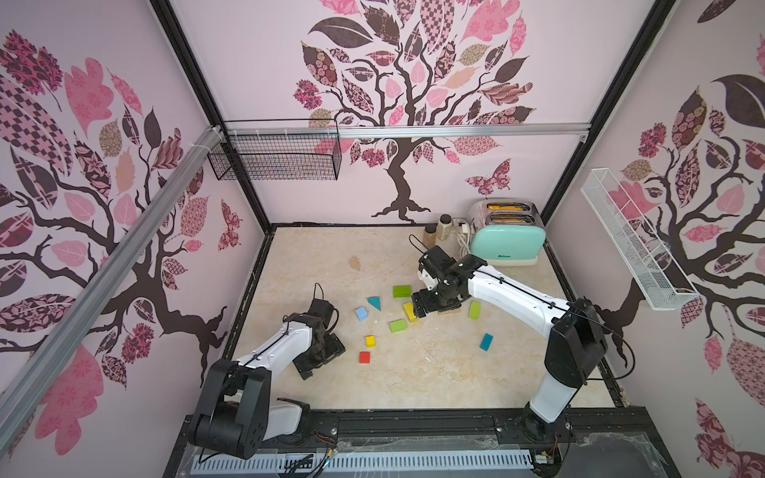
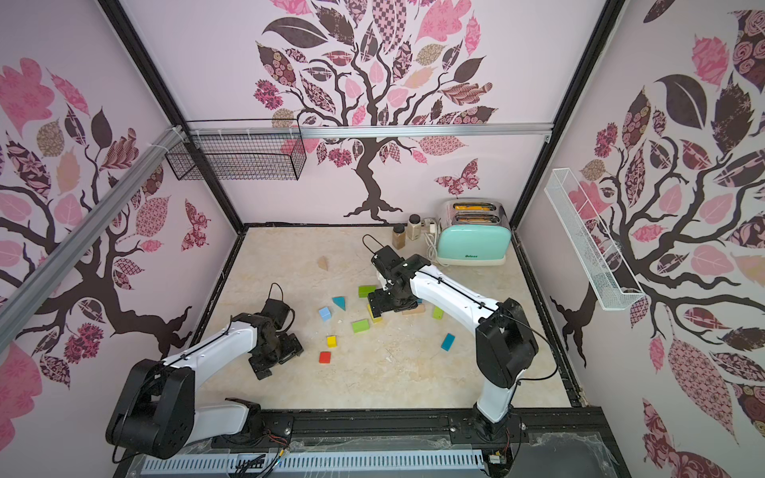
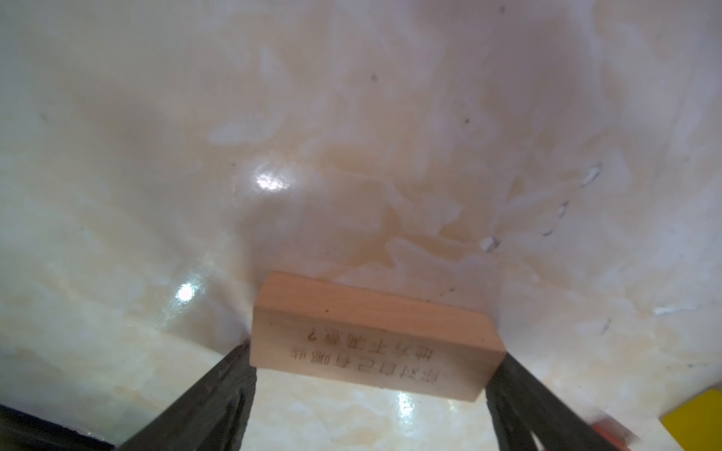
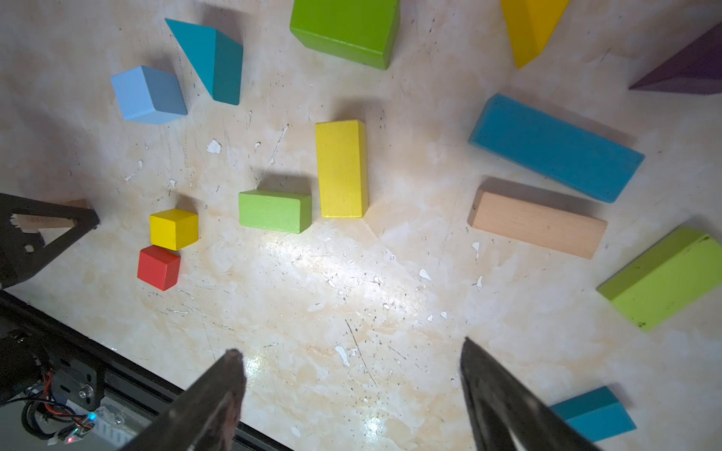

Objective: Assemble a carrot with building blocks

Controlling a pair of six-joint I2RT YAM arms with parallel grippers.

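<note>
A wooden block (image 3: pixel 376 338) with printed characters lies on the table, lengthwise between the fingers of my left gripper. That gripper is open and low, one fingertip close to each end of the block; contact cannot be told. In the right wrist view, my right gripper hangs open and empty above the table. Below it lie a yellow block (image 4: pixel 340 169), a light green block (image 4: pixel 270 211), a blue block (image 4: pixel 556 146), another wooden block (image 4: pixel 537 222), a dark green block (image 4: pixel 347 30) and a lime block (image 4: pixel 665 278).
Small red (image 1: pixel 364 357) and yellow (image 1: pixel 370 341) cubes lie right of my left gripper. A light blue block (image 4: pixel 150 95), a teal wedge (image 4: pixel 214 60) and a purple wedge (image 4: pixel 688 67) are scattered farther out. A toaster (image 1: pixel 508 239) stands at the back right. The front middle is bare.
</note>
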